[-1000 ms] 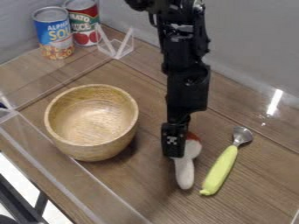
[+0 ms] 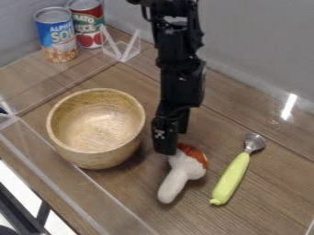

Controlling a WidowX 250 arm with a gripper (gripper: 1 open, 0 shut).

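My black gripper point(image 2: 170, 136) hangs low over the wooden table, between a wooden bowl and a toy mushroom point(image 2: 185, 171) with a white stem and red-orange cap. Its fingertips are at the upper left of the cap; the view shows nothing clearly held. The bowl point(image 2: 95, 138) is empty, to the left. A green-handled spoon point(image 2: 230, 174) lies to the right of the mushroom.
Two cans, a soup can point(image 2: 58, 37) and a red can point(image 2: 87, 23), stand at the back left. A wall runs along the back. The table is clear behind the spoon.
My gripper has moved left, off the middle of the mushroom toward the bowl. The mushroom has shifted slightly, its stem end now further left and its cap more exposed.
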